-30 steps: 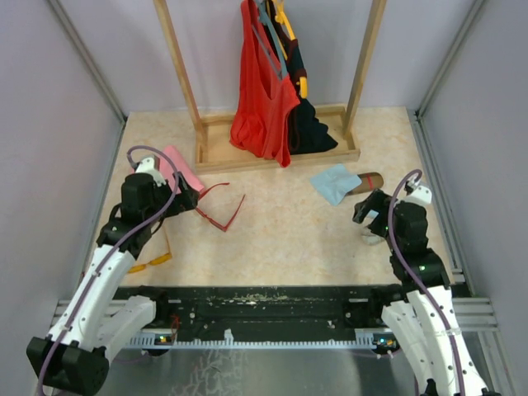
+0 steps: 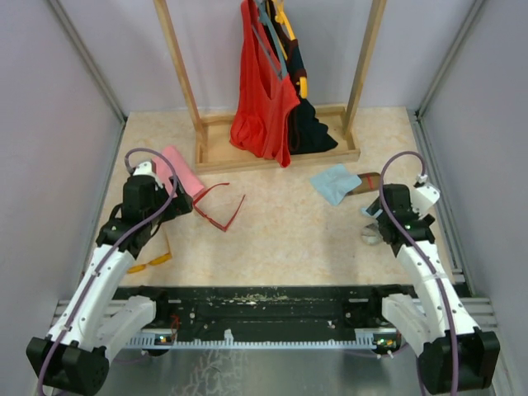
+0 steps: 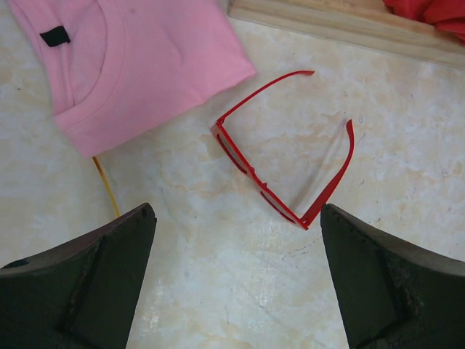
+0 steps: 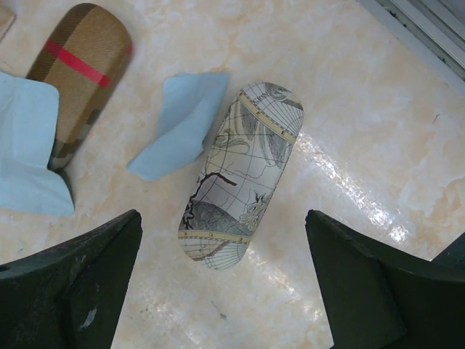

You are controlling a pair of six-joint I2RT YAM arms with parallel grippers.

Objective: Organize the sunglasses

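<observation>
Red-framed sunglasses point(image 3: 251, 171) lie on the table with both temples spread, in front of my left gripper, which stands open and empty above. A second, yellow-orange pair point(image 2: 151, 262) rests nearer the front left, partly covered by the left arm in the top view. Below my right gripper, open with nothing between its fingers, lies a map-print glasses case point(image 4: 243, 171), closed. A brown checked case point(image 4: 91, 62) with a red stripe sits farther left in that view. One light blue cloth point(image 4: 25, 145) partly overlaps it; another blue cloth point(image 4: 185, 123) lies beside the map-print case.
Folded pink cloth point(image 3: 160, 58) lies behind the left gripper, close to the red sunglasses. A wooden rack point(image 2: 214, 162) with hanging garments point(image 2: 264, 107) stands at the back. The table's middle is clear.
My right arm has reached farther forward and slightly right, its gripper turning to point more downward over the map-print case. The left arm has shifted only slightly. Both pairs of sunglasses stay put.
</observation>
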